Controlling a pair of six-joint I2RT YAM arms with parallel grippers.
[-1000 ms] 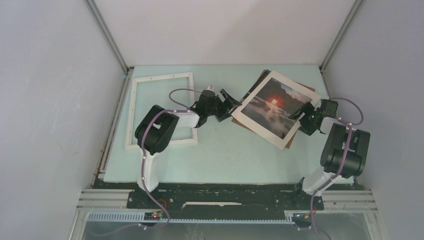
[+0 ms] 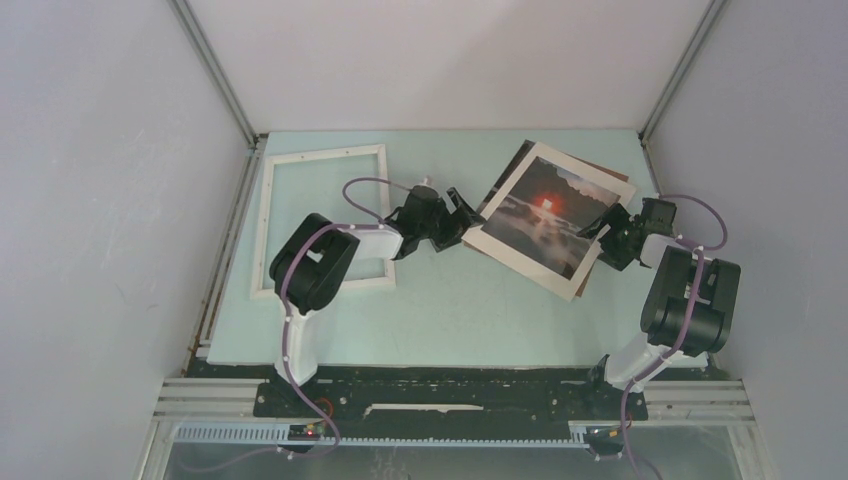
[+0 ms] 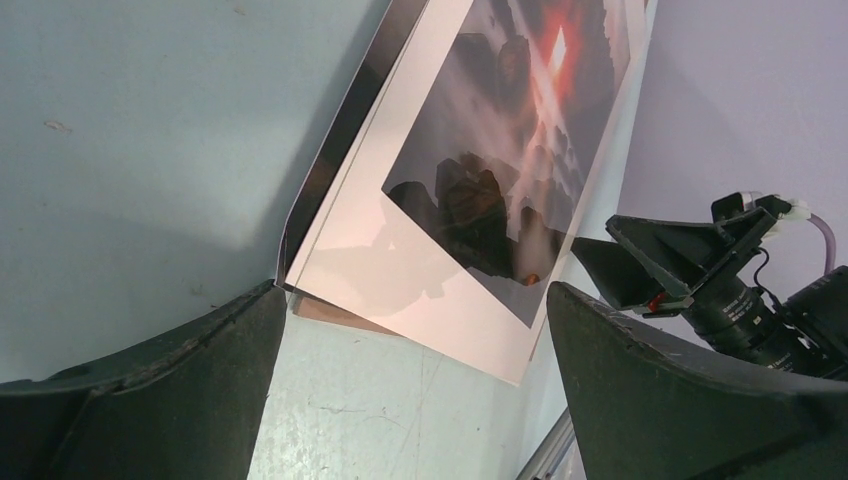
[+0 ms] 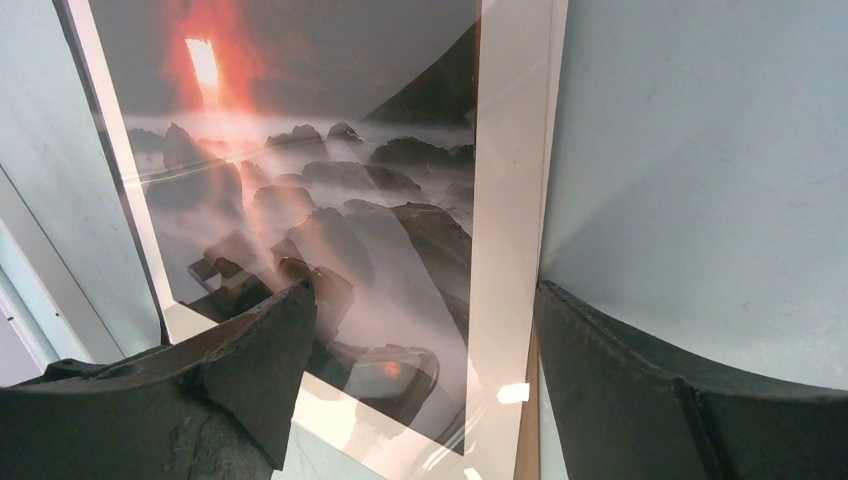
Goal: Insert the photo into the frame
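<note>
A sunset-over-rocks photo with a white border (image 2: 540, 218) lies slightly askew on a darker board with brown edges (image 2: 603, 169) on the right of the table. The empty white frame (image 2: 325, 153) lies at the left. My left gripper (image 2: 464, 217) is open at the photo's left corner, that corner between its fingertips in the left wrist view. My right gripper (image 2: 601, 228) is open over the photo's right edge, one finger on or over the picture, the other just beside the edge in the right wrist view.
The pale table (image 2: 470, 320) is clear in the front middle. A wall (image 2: 770, 250) stands close right of my right arm, and my left arm reaches across the frame's right side.
My left gripper has moved slightly down toward the front of the table at the photo's left corner, and the photo has shifted very slightly. The right arm looks still.
</note>
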